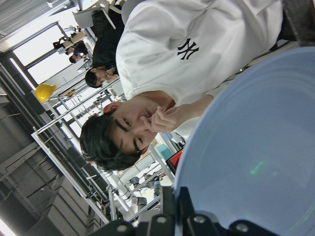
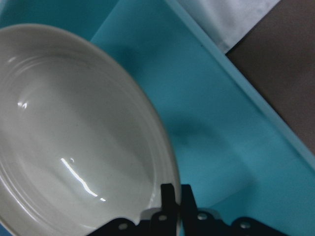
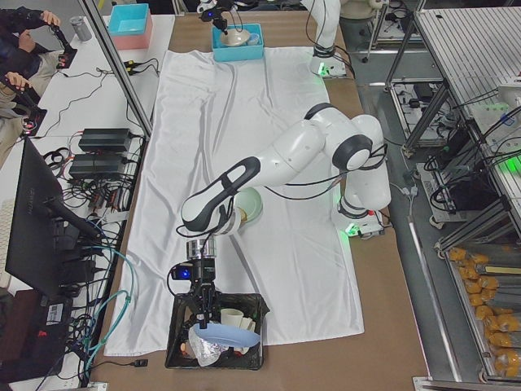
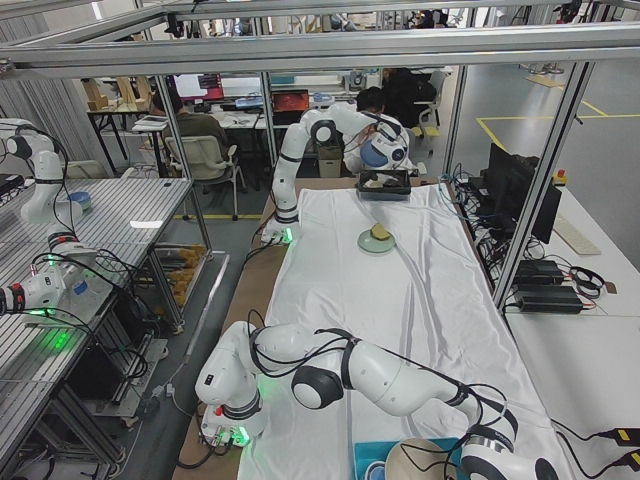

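My left gripper is shut on the rim of a light blue plate (image 3: 228, 334), held tilted over a black bin (image 3: 175, 350) with cups and other items inside. My right gripper is shut on the rim of a cream bowl-like dish (image 2: 78, 128), over a blue bin (image 2: 236, 118) at the other end of the table. A pale green plate (image 4: 370, 243) with a yellow item (image 4: 380, 231) on it rests on the white cloth.
The white cloth (image 3: 285, 252) is mostly clear between the bins. A monitor (image 3: 41, 228) and cables line one side; a seated person in a white shirt is close behind the black bin.
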